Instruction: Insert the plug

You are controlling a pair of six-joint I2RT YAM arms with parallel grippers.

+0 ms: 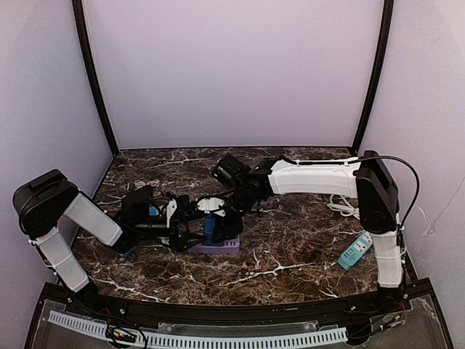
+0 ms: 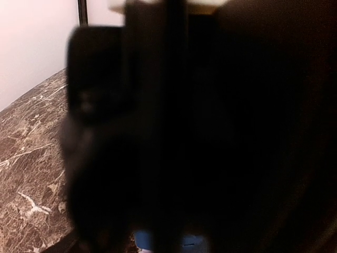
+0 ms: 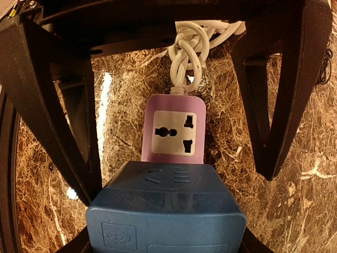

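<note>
A blue plug adapter (image 3: 166, 211) is at my right gripper (image 1: 221, 225), over the right part of the purple power strip (image 3: 174, 104), whose socket face and white braided cord show in the right wrist view. The lower fingers at the adapter are mostly hidden, so their grip is unclear. My left gripper (image 1: 185, 233) is low at the strip's left end, close beside the right one; its wrist view is mostly dark and blurred, and its fingers are hard to make out.
A light-blue strip (image 1: 354, 251) lies at the right, below a coiled white cable (image 1: 343, 207). More small items at the left are partly hidden by the left arm. The marble table's back and front middle are clear.
</note>
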